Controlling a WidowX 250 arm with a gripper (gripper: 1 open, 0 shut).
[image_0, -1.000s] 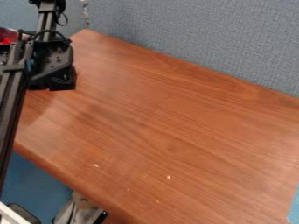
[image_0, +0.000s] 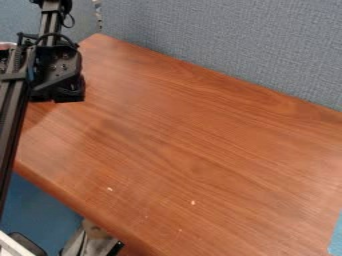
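The black arm (image_0: 16, 110) runs down the left side of the camera view, with a dark mechanism (image_0: 56, 72) at the upper left over the table's far left part. Whether that holds my gripper's fingers, and how they stand, I cannot make out. No object shows on the wooden table (image_0: 187, 140) apart from a few small pale specks.
A grey fabric partition (image_0: 241, 50) borders the table's back. The tabletop is clear across the middle and right. Blue floor (image_0: 34, 210) shows past the near left edge, with some equipment (image_0: 94, 240) below it.
A red shape at the far left, behind the arm, shows less than it did a second ago. The arm has barely moved.
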